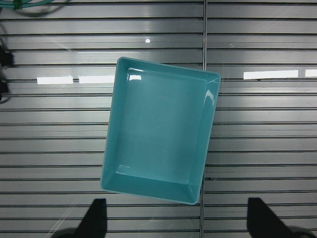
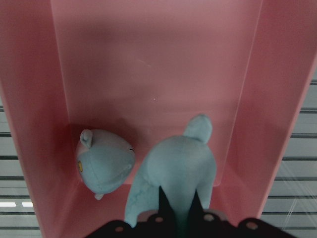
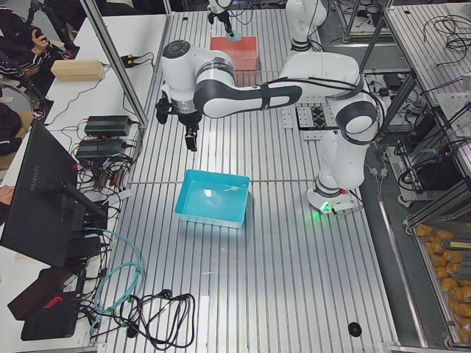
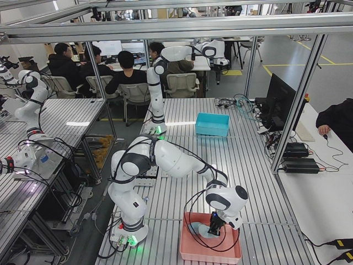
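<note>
A pink bin (image 4: 209, 251) holds a small pale-blue plush head-shaped toy (image 2: 106, 161) at its left side. A larger pale-blue plush toy (image 2: 176, 163) is gripped by my right gripper, which is shut on it, just over the bin in the camera left view. My left gripper stands open above a cyan tray (image 1: 156, 129) on the slatted table, nothing between its fingers in the left wrist view.
A black monitor (image 3: 51, 198) and electronic boxes (image 3: 107, 136) line one side. Loose cables (image 3: 162, 312) lie near the cyan tray. Much of the slatted table (image 3: 294, 272) is bare.
</note>
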